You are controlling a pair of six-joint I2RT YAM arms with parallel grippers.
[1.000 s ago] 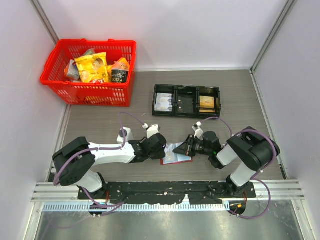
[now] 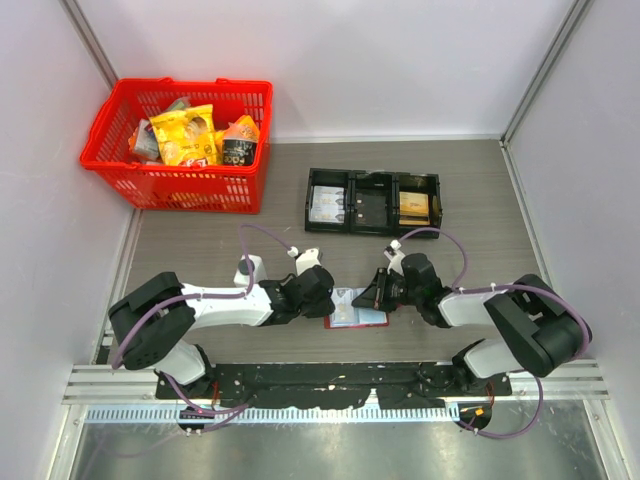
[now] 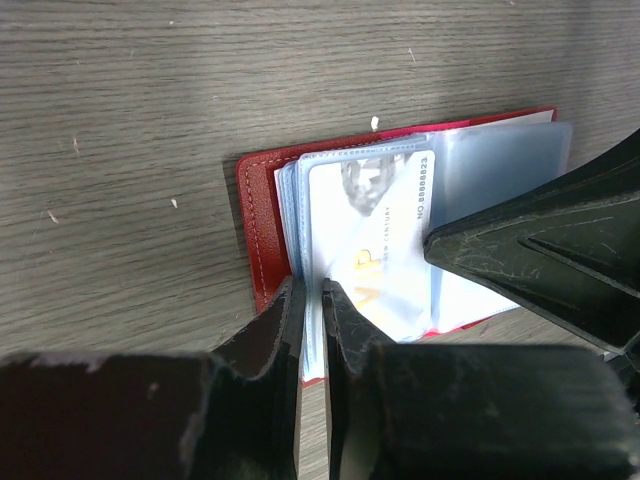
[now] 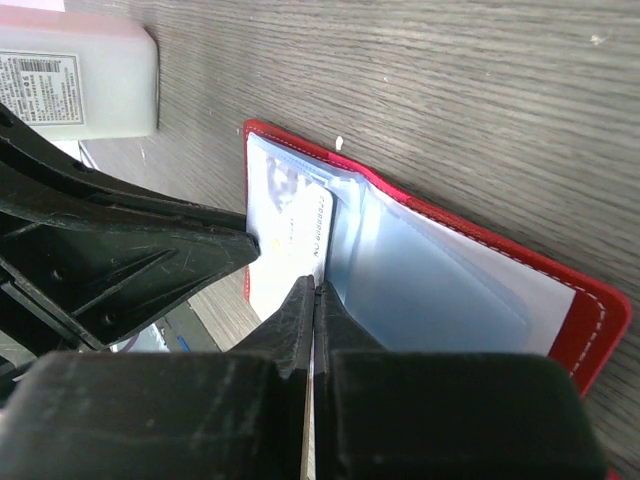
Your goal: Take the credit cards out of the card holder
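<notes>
The red card holder lies open on the table with clear sleeves and a white card on its left-hand stack. My left gripper is shut on the left edge of the holder's sleeve stack. My right gripper is shut at the card's near edge, with nothing showing between its fingers; in the left wrist view it reaches over the sleeves from the right.
A black three-compartment box with cards stands behind the holder. A red basket of snack bags is at the back left. A white bottle sits left of the holder.
The right arm has shifted slightly rightward and toward the front edge, and the holder has moved slightly right with it. The left arm is almost still.
</notes>
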